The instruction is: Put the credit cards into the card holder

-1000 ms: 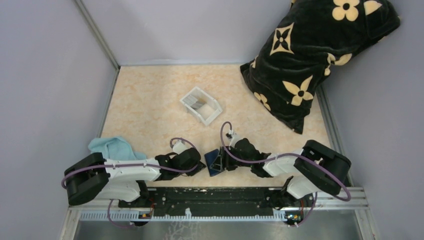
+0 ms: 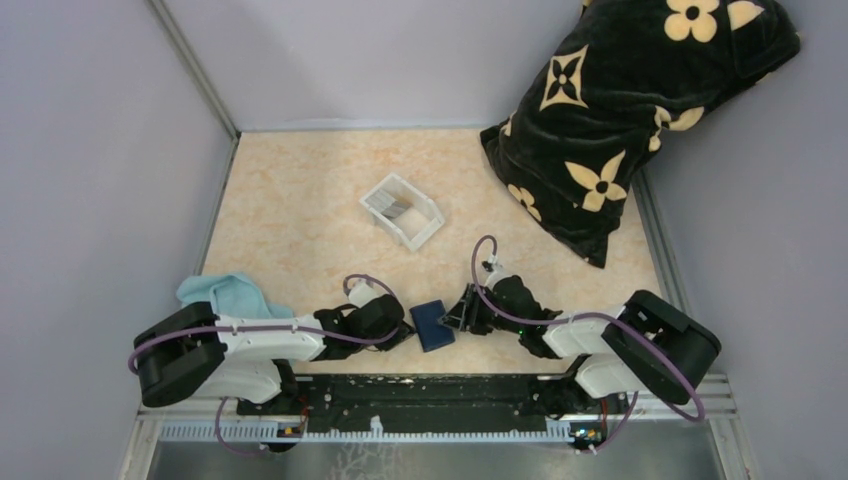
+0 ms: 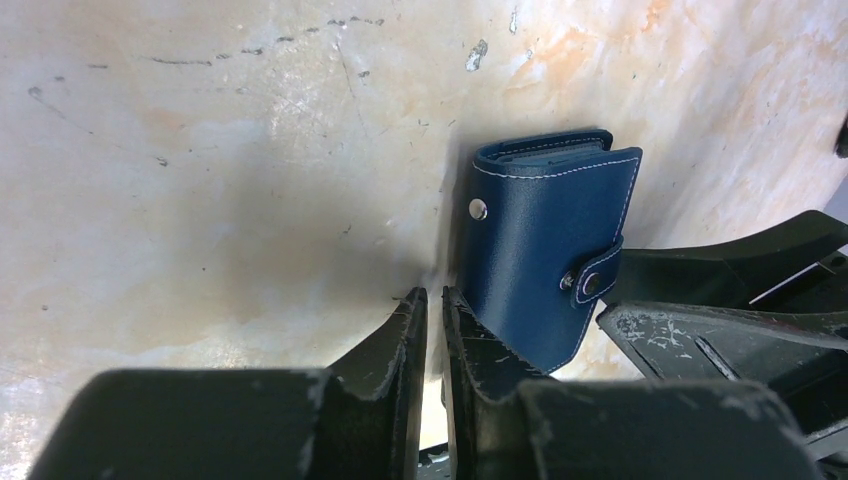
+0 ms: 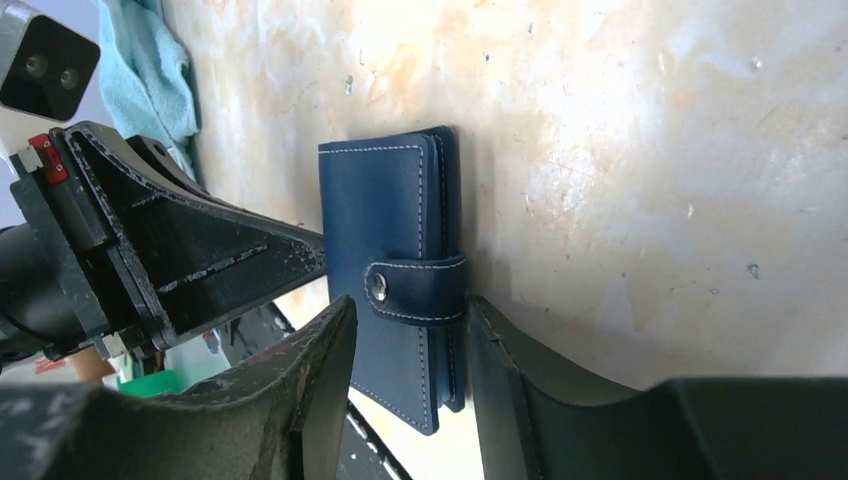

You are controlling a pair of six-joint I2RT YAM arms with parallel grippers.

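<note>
The dark blue card holder (image 2: 433, 326) lies flat on the table between my two grippers, its snap strap fastened across the side in the right wrist view. My left gripper is nearly closed at the holder's left edge; only a narrow gap shows, with pale table in it and nothing visibly gripped. My right gripper is part open, its fingers on either side of the strap edge. In the left wrist view those fingers (image 3: 690, 325) reach the holder (image 3: 545, 230) from the right. No loose credit card can be made out.
A white open box (image 2: 428, 232) sits mid-table with flat greyish pieces inside, too small to identify. A light blue cloth (image 2: 225, 293) lies at left, and a black patterned cushion (image 2: 600, 130) covers the back right. Table around the box is clear.
Over the last second my right gripper has drawn back to the right, uncovering more of the holder. The left arm has barely moved, and the holder lies in nearly the same place.
</note>
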